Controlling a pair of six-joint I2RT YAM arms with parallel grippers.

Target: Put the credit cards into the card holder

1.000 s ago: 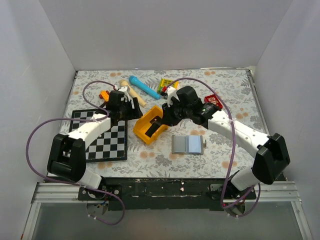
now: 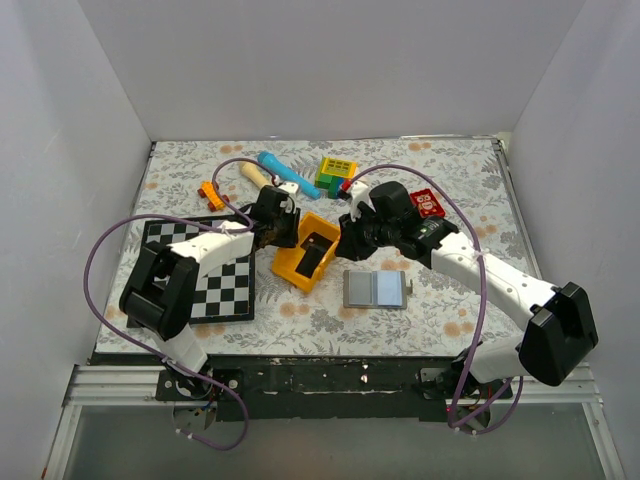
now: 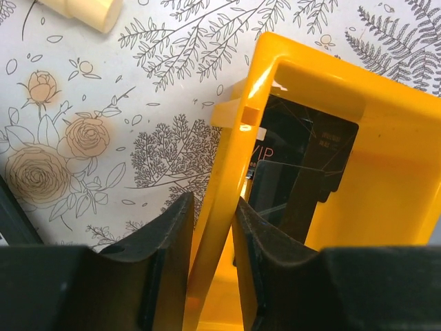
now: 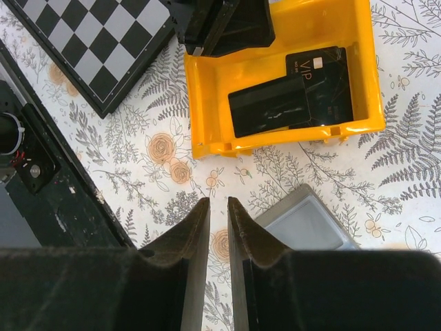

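Two dark cards lie overlapping in the yellow tray (image 2: 287, 272): a black VIP card (image 4: 332, 86) and a plainer black card (image 4: 269, 105). The tray's left wall stands between the fingers of my left gripper, and the fingers are closed in on it. My right gripper hovers to the tray's right with a narrow gap between its fingertips and nothing in it. Below that gripper, the silver-grey card holder (image 2: 359, 289) lies opened out flat on the table. The right wrist view shows only one end of the holder (image 4: 306, 221).
A checkered board (image 2: 205, 315) lies left of the tray. Behind are a blue microphone-like toy (image 2: 288, 175), a cream stick (image 2: 253, 174), orange toy pieces (image 2: 209, 195), a yellow-green toy (image 2: 337, 170) and a red box (image 2: 426, 203). The table's right front is clear.
My left gripper moved right onto the tray's wall, and its fingers drew together. The tray shifted slightly right. My right gripper moved a little right, away from over the tray.
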